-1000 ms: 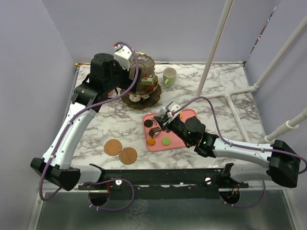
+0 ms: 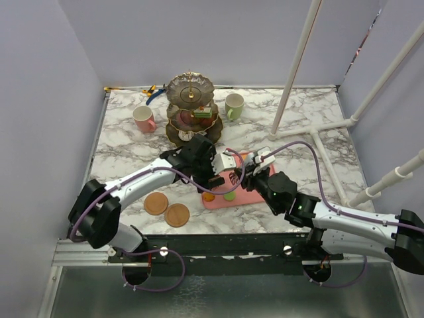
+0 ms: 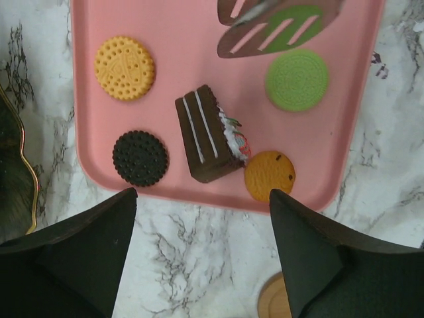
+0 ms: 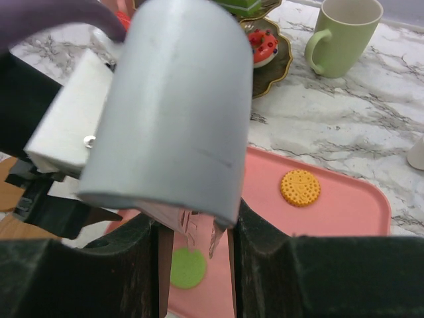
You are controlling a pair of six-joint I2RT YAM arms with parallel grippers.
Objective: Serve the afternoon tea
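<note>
A chocolate cake slice (image 3: 207,132) lies on its side on the pink tray (image 3: 192,30), between a black cookie (image 3: 140,158) and a round orange cookie (image 3: 269,175). My left gripper hovers over the tray's edge with fingers apart, the slice ahead between them and untouched. In the top view the left arm hides most of the slice. My right gripper is shut on grey tongs (image 4: 172,106), whose slotted tips hang above the tray, close to the left gripper. The tiered stand (image 2: 190,91) stands at the back.
A pink mug (image 2: 144,118) and a green mug (image 2: 234,105) flank the stand. Two wooden coasters (image 2: 156,203) lie at front left. White pipes (image 2: 296,66) cross the right side. A yellow cookie (image 3: 124,67) and a green disc (image 3: 297,80) share the tray.
My left gripper has come from the stand forward and down over the tray. The right gripper, with the tongs, has shifted right and slightly forward.
</note>
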